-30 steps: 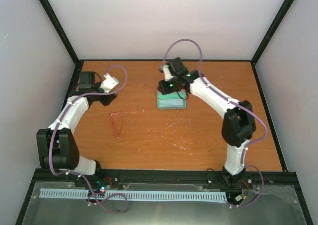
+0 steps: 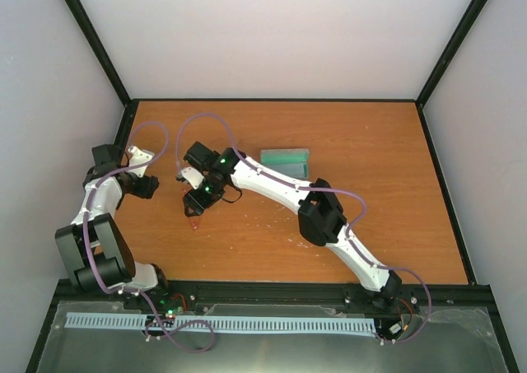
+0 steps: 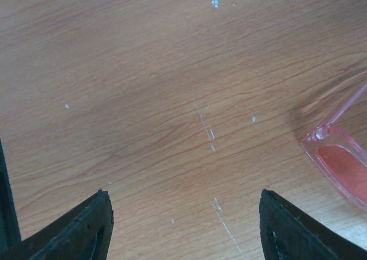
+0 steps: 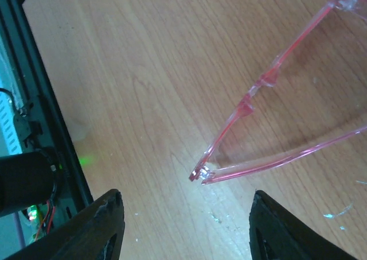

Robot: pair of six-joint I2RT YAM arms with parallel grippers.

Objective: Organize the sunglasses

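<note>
Pink transparent sunglasses (image 4: 269, 76) lie on the wooden table, largely covered by my right arm in the top view, a red tip (image 2: 194, 223) showing below it. My right gripper is open above them, with the near hinge corner just beyond its fingertips. My left gripper stands open at the table's left, nothing between its fingers; part of the sunglasses' pink frame (image 3: 335, 159) is at the right of its view. A teal case (image 2: 284, 157) sits at the back middle, partly behind the right arm.
The black table edge rail (image 4: 46, 116) runs close by in the right wrist view. The table's right side (image 2: 395, 184) and back are otherwise clear. White walls enclose three sides.
My right arm has swung left and toward the front, from over the case to over the sunglasses. My left arm has drawn back toward the left edge.
</note>
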